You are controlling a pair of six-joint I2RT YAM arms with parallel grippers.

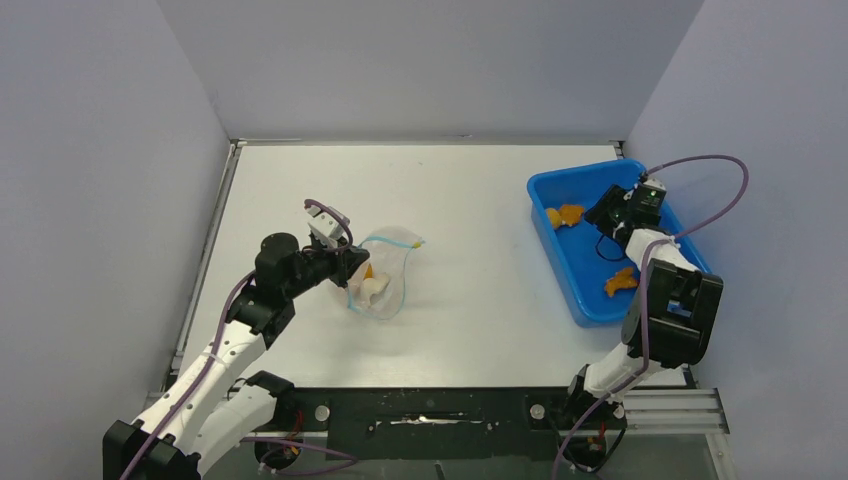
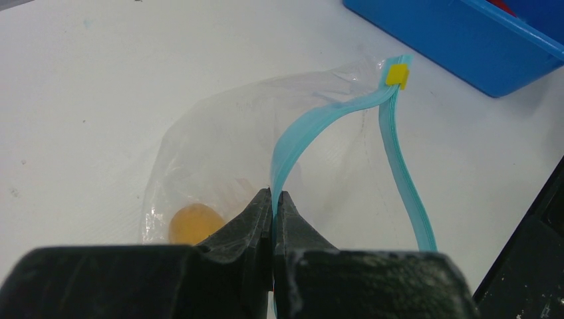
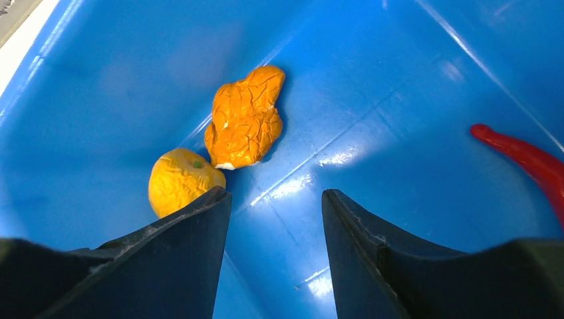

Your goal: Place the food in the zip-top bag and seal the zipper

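Observation:
A clear zip top bag point(image 1: 393, 285) lies on the table's left half, its mouth held apart on one side. In the left wrist view, my left gripper is shut on the bag's light-blue zipper edge point(image 2: 302, 133). The yellow slider point(image 2: 397, 76) sits at the zipper's far end. Inside the bag are an orange-yellow piece point(image 2: 194, 224) and a pale piece point(image 1: 373, 287). Over the blue bin point(image 1: 560, 275), my right gripper is open, nothing between its fingers. Below it lie a crinkled orange food piece point(image 3: 246, 118) and a yellow one point(image 3: 183, 181).
A red pepper-like piece point(image 3: 529, 163) lies in the bin, apart from the other two. Another orange piece point(image 1: 621, 282) rests toward the bin's front. Between bag and bin the white table point(image 1: 475, 260) is clear.

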